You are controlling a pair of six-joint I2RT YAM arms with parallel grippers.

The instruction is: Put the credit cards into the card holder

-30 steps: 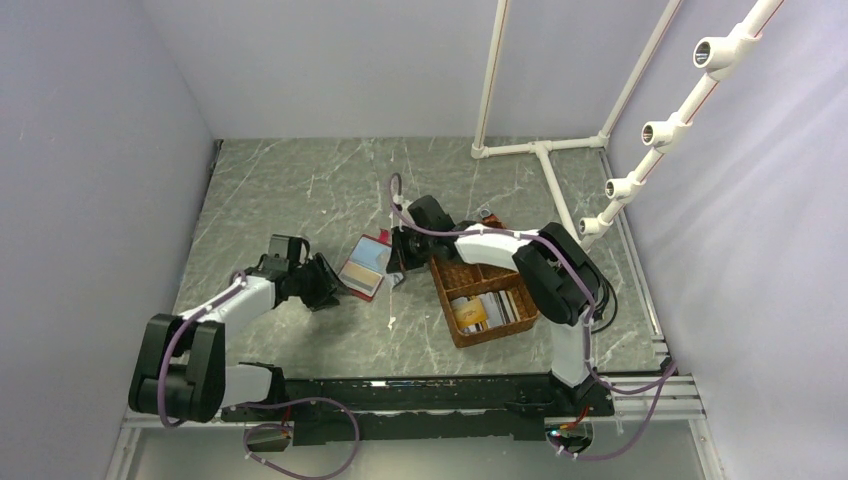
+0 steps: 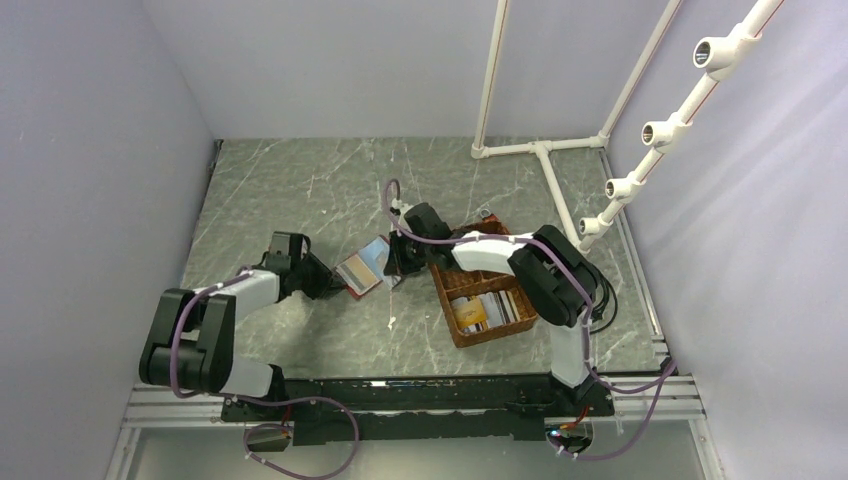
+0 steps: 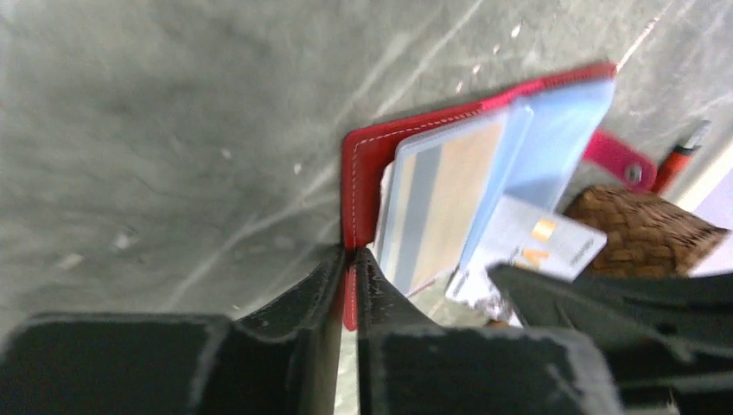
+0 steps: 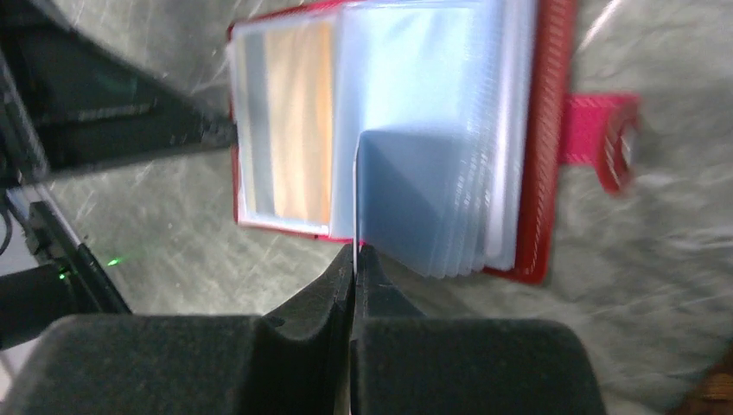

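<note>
The red card holder (image 2: 350, 276) lies open on the grey table, its cream-striped and light-blue inner panels showing. My left gripper is at its left edge, the red rim (image 3: 350, 207) running between nearly closed fingers. From the right, my right gripper is shut on a thin white card (image 4: 355, 194), seen edge-on over the blue panel (image 4: 415, 78). The left wrist view shows this white card (image 3: 549, 235) with yellow marks on its face, beside the blue panel. Whether its edge has entered a slot cannot be told.
A woven basket (image 2: 447, 318) stands right of the holder, with several cards (image 2: 500, 308) in its near compartment. A red strap (image 4: 588, 130) sticks out from the holder's side. White pipes (image 2: 560, 190) rise at the right; table room is free at the far left.
The right gripper has shifted slightly down-left at the holder since a second ago. The left gripper's spread fingers have nearly closed at the holder's left edge.
</note>
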